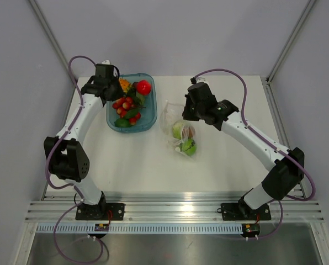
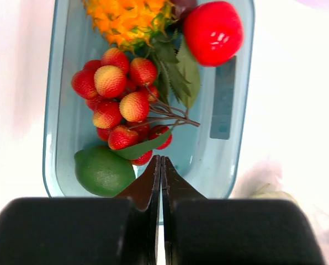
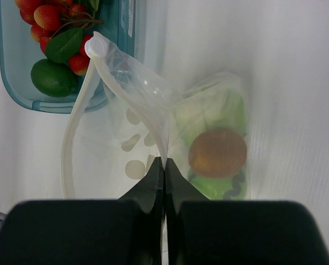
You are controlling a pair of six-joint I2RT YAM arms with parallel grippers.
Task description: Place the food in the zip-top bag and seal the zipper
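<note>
The clear zip top bag point(image 1: 169, 122) lies mid-table with its mouth spread apart. Inside it are green food pieces point(image 3: 229, 110) and a brown rounded one point(image 3: 217, 153). One edge of the mouth runs into the tips of my right gripper, shut on that thin rim. Over the blue bin point(image 1: 151, 115) hangs my left gripper, shut with nothing showing between its fingers. Below it in the bin are a bunch of red lychee-like fruit point(image 2: 121, 96), a dark green avocado-like fruit point(image 2: 104, 171), a shiny red fruit point(image 2: 213, 33) and an orange spiky fruit point(image 2: 128, 21).
A purple round piece point(image 2: 182, 6) is partly cut off at the bin's top in the left wrist view. Bare white table point(image 1: 128, 165) stretches in front of the bin and bag, and more lies clear behind the right arm.
</note>
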